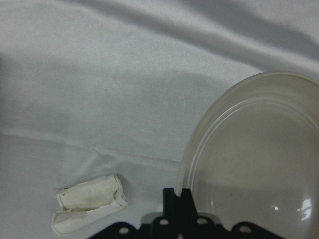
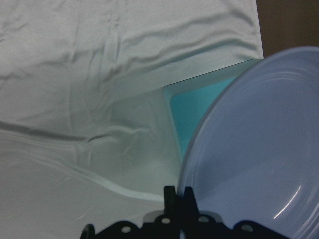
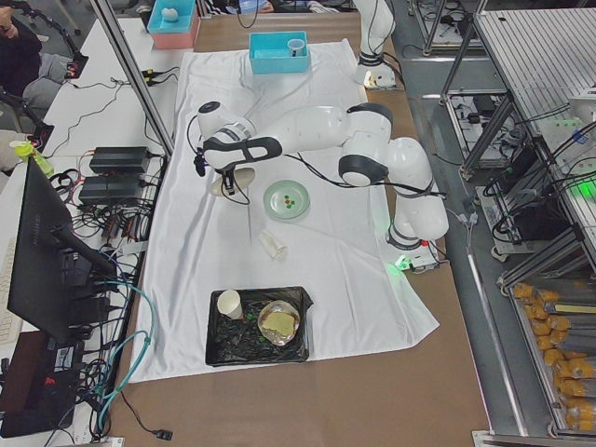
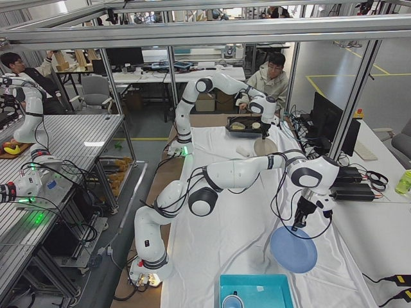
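A beige plate (image 1: 256,154) is in the left wrist view, with my left gripper shut on its rim; a crumpled white paper wad (image 1: 89,201) lies beside it on the cloth. A blue plate (image 2: 254,139) fills the right of the right wrist view, my right gripper shut on its rim, above a cyan bin (image 2: 192,109). In the camera left view a green plate (image 3: 287,210) with small bits on it lies mid-table.
A black bag-lined tray (image 3: 233,345) holds a white cup (image 3: 229,304) and a bowl with yellow contents (image 3: 279,324). The cyan bin holds a blue mug (image 4: 232,303). The white cloth has clear stretches between them.
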